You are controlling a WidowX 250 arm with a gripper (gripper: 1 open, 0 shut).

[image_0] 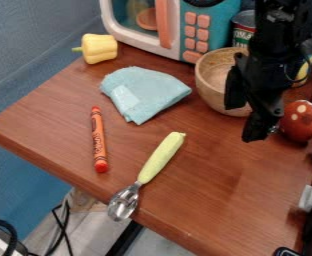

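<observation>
The black gripper [259,120] hangs at the right of the table, just in front of the wooden bowl [212,82] and left of a red tomato-like toy [299,122]. Its fingers are dark, and whether they are open or shut cannot be told. A light blue cloth [141,92] lies in the middle left, an orange crayon [99,137] below it, and a spoon with a pale green handle [160,159] near the front.
A toy microwave [172,20] stands at the back with a can [242,25] beside it. A yellow pepper-like toy [99,46] sits at the back left. The wooden table [206,205] is clear at the front, to the right of the spoon.
</observation>
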